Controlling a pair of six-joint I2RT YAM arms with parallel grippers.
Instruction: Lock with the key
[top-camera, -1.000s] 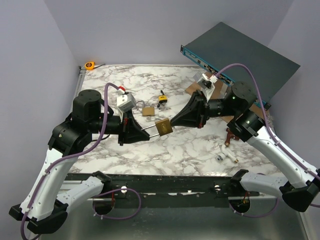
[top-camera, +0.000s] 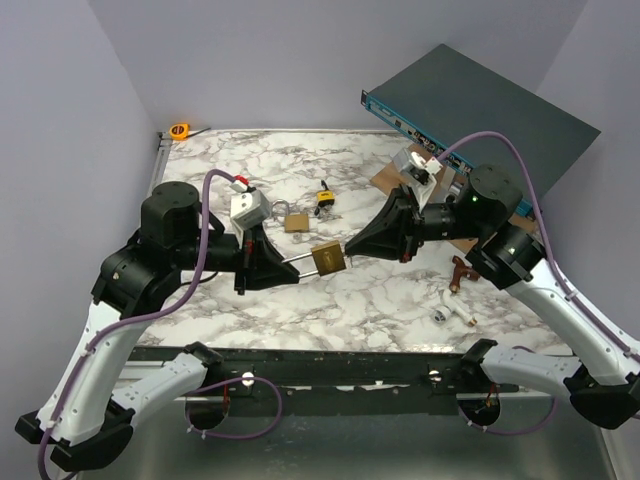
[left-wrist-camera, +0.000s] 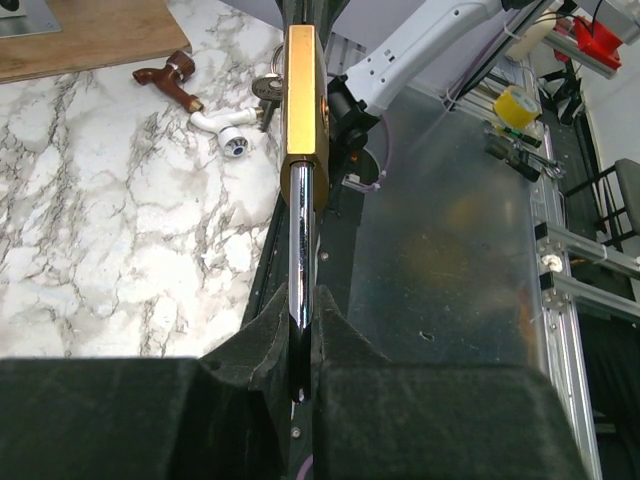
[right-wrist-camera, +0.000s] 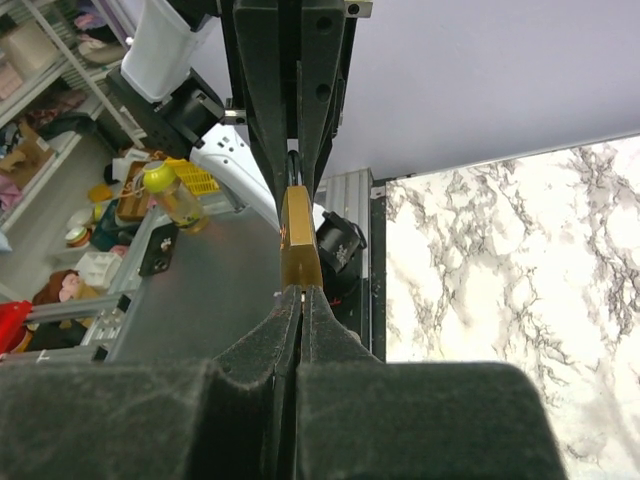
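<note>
A brass padlock (top-camera: 328, 258) hangs in the air between the two arms. Its long steel shackle (left-wrist-camera: 302, 240) is clamped in my left gripper (top-camera: 290, 268), and its body points toward my right gripper (top-camera: 350, 250). That gripper is shut, tips close to the padlock's keyhole end, with a narrow gap showing from above. A small silvery bit, perhaps the key, shows at that end in the top view. The left wrist view has a dark key (left-wrist-camera: 268, 88) with a ring beside the far end of the padlock. How deep any key sits in the lock is hidden.
Another brass padlock (top-camera: 296, 223) lies on the marble table behind. A yellow item (top-camera: 325, 198), an orange tape measure (top-camera: 179, 131), brown pipe fitting (top-camera: 462, 272) and white fitting (top-camera: 460, 312) lie around. A large dark box (top-camera: 480, 120) fills the back right.
My right gripper has drawn slightly to the right, opening a small gap from the padlock. The left arm has shifted a little up and toward the front; it still has the shackle.
</note>
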